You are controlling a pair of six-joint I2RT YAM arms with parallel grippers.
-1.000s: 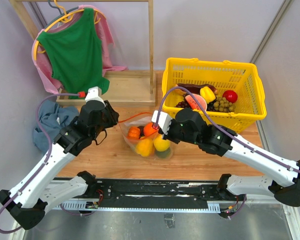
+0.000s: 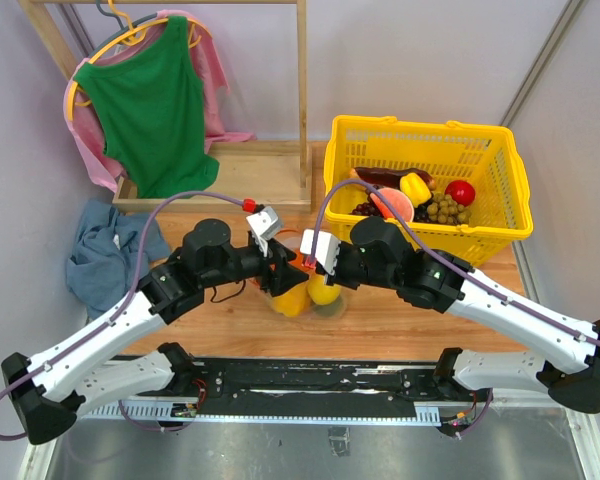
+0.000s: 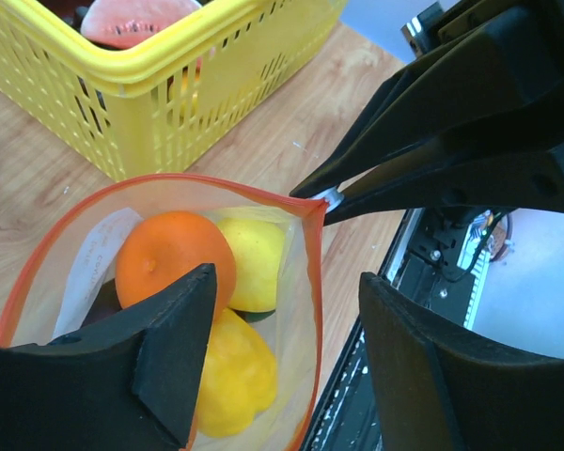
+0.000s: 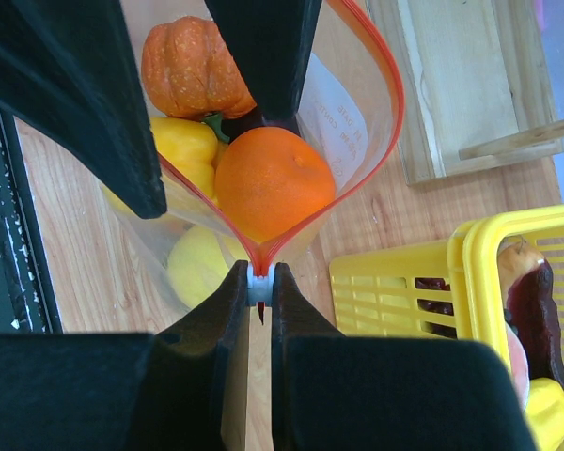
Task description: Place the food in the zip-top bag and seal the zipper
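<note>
A clear zip top bag with a red-orange rim (image 3: 132, 184) stands with its mouth open. Inside lie an orange (image 4: 274, 183), a small pumpkin (image 4: 195, 66), a yellow pepper (image 3: 233, 376) and a pale yellow fruit (image 3: 254, 263). My right gripper is shut on the bag's zipper corner, where a small pale slider (image 4: 259, 287) shows between the fingertips. My left gripper is partly open over the bag mouth, its fingers (image 3: 183, 324) apart. One finger overlaps the bag; the rim on the right runs between the two, and nothing is clamped.
A yellow basket (image 2: 430, 135) holding more produce stands right behind the bag. At the back left is a wooden rack (image 2: 250, 160) with hung clothes, and a blue cloth (image 2: 110, 255) lies at left. Bare table (image 2: 210, 330) shows in front.
My left gripper has moved right from the bag's left side to above its mouth, near the right gripper. The rim that stretched left toward it has drawn back. The right arm stays still.
</note>
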